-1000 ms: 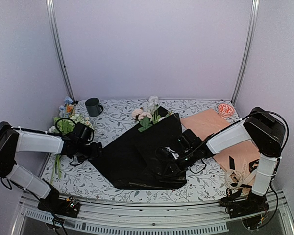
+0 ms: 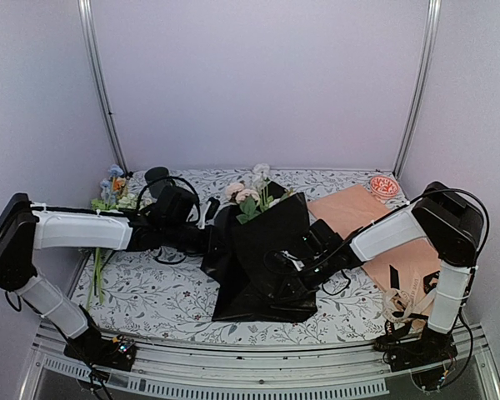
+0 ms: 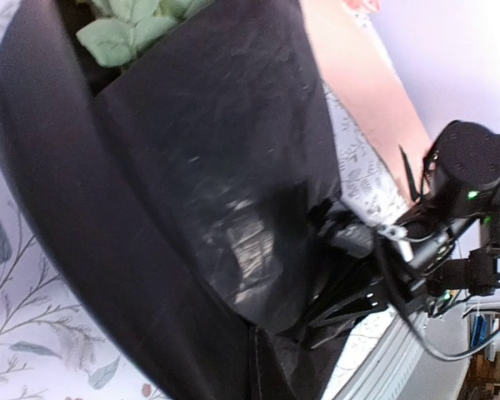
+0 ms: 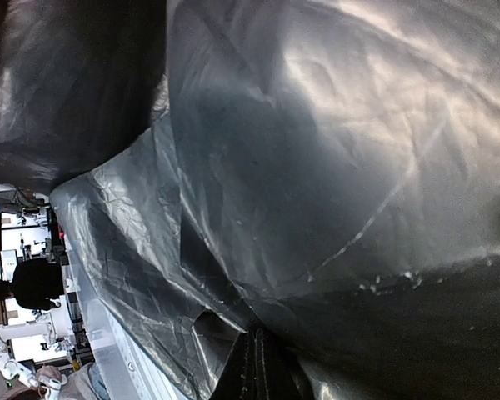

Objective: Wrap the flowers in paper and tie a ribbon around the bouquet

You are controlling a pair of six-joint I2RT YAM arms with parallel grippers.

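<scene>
The sheet of black wrapping paper [image 2: 271,233] lies across the middle of the table, its right side folded over the bouquet. Pink and white flowers [image 2: 250,197] stick out at its top; their stems are hidden. My left gripper [image 2: 213,239] is shut on the paper's left edge and holds it raised; in the left wrist view the lifted flap [image 3: 108,208] curves up to its fingertips. Down at the folded paper, my right gripper is shut, fingertips against the black sheet. Whether a fold is pinched between them does not show clearly.
More flowers [image 2: 112,192] lie at the left edge, partly behind the left arm. A dark mug [image 2: 157,176] stands at the back left. On the right are pink paper [image 2: 350,204], a ribbon roll [image 2: 395,305] and a red-and-white round item [image 2: 384,186].
My left gripper has moved right from the paper's far left corner, lifting that side and folding it toward the middle. The right arm has stayed in place.
</scene>
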